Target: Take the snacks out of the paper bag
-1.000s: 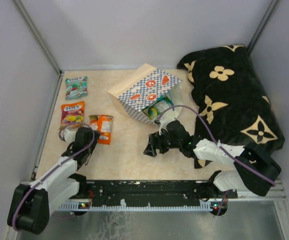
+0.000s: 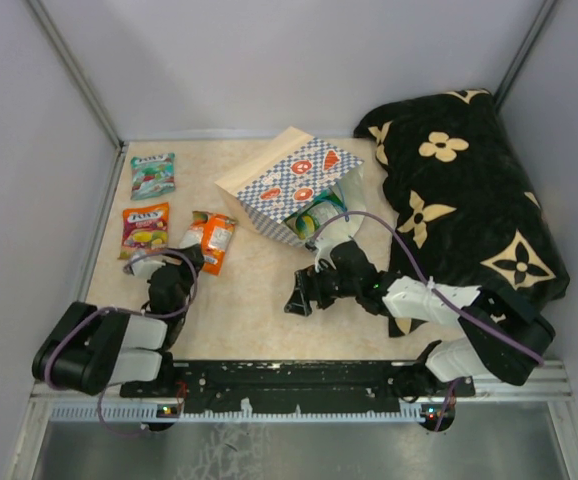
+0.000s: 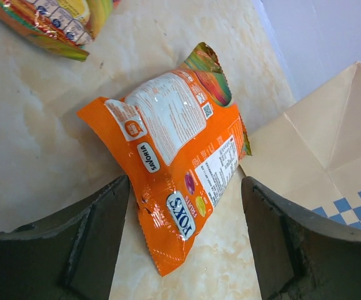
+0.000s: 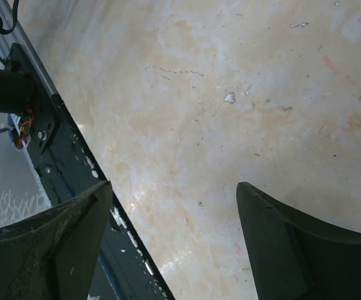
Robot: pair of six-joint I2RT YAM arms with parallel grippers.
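Note:
The paper bag (image 2: 302,178), blue-checked with red prints, lies on its side at the back middle. Inside its opening a green-blue pack (image 2: 314,213) is partly visible. An orange snack pack (image 3: 187,119) rests on the table left of the bag, slanted. My left gripper (image 2: 191,258) is over its near end, open; in the left wrist view the pack's end lies between the spread fingers, not gripped. A red-yellow pack (image 2: 145,229) and a green pack (image 2: 153,175) lie flat at the left. My right gripper stands open and empty above bare table.
A black cushion (image 2: 459,190) with beige flowers fills the right side, behind the right arm. Walls bound the table at the back and sides. The table's front middle (image 2: 249,315) is free.
My left gripper has moved away from the front edge. The orange pack has shifted back and slightly right, and turned to a slant. The right arm has barely moved.

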